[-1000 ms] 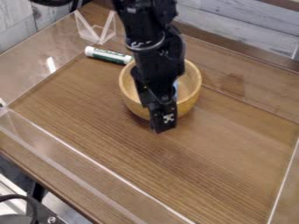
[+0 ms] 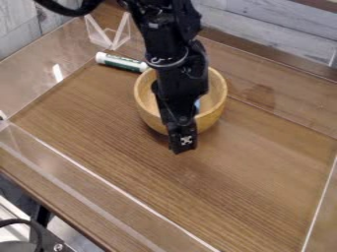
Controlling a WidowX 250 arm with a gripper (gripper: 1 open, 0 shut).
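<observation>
My black gripper [image 2: 178, 123] hangs from the top centre, in front of and over a yellow bowl [image 2: 215, 96], its fingertips low at the bowl's near side. It is open, by the look of its spread fingers. The bowl's inside is mostly hidden behind the arm; a small light object shows behind the gripper.
A white and green cylinder [image 2: 121, 62] lies at the back left, near a white rack [image 2: 109, 28]. The wooden surface [image 2: 168, 197] is clear in front and to both sides, with pale edges at left and right.
The gripper has shifted slightly at the bowl.
</observation>
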